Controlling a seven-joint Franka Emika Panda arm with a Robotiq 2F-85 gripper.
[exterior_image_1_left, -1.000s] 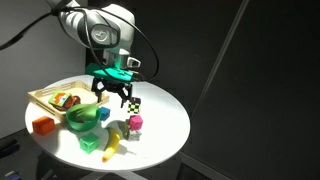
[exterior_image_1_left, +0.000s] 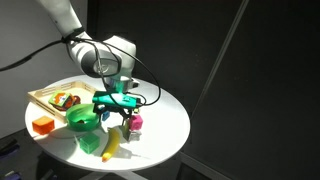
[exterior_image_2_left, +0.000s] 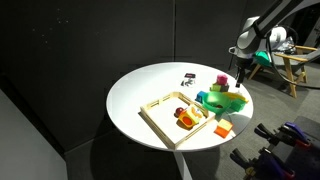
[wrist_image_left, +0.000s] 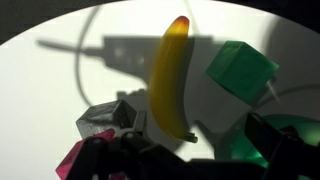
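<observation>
My gripper (exterior_image_1_left: 113, 119) is open above the table, its fingers apart with nothing held. Below and in front of it lies a yellow banana (exterior_image_1_left: 111, 146), which in the wrist view is a long curved banana (wrist_image_left: 171, 80) with its stem end reaching the gap between the fingertips. Beside the banana sits a green cube (exterior_image_1_left: 89, 144), seen in the wrist view as a green block (wrist_image_left: 242, 70) on its right. A green bowl (exterior_image_1_left: 82, 120) is left of the gripper. Right of it a pink cube (exterior_image_1_left: 136, 122) stands by a grey cube (wrist_image_left: 107, 118).
A wooden tray (exterior_image_2_left: 156, 121) holds several toy foods. An orange block (exterior_image_2_left: 223, 128) lies near the table edge, and a blue cube (exterior_image_2_left: 202, 97) stands by the bowl. Much of the white table (exterior_image_2_left: 145, 80) is bare at its far side.
My gripper has come down toward the table, nearer the banana, and now partly covers the area beside the bowl. The objects have not visibly moved.
</observation>
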